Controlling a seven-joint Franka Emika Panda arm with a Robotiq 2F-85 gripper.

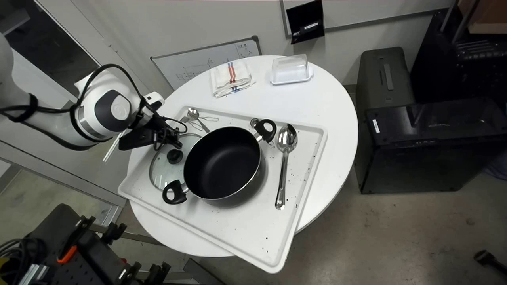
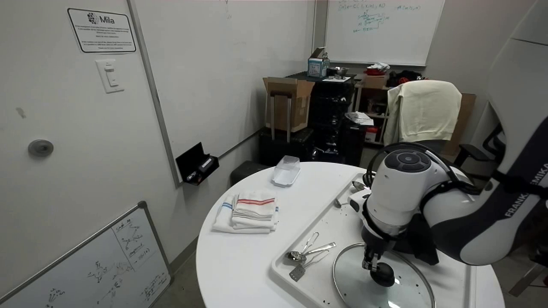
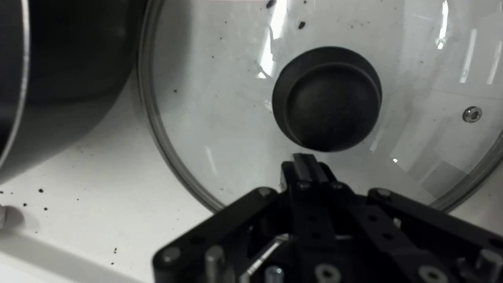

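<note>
In the wrist view the glass lid lies flat on the tray, its round black knob above the middle. My gripper is shut with its fingertips pressed together and nothing between them. The tips stop just short of the knob's near edge, so the knob is outside the fingers. From the second exterior view, the gripper is over the lid, beside the knob. The black pot stands on the tray, empty, overlapping the lid's side in the first exterior view.
The white tray also carries a large spoon right of the pot and small utensils at the back left. Folded towels and a lidded butter dish lie behind it. The tray's front part is bare.
</note>
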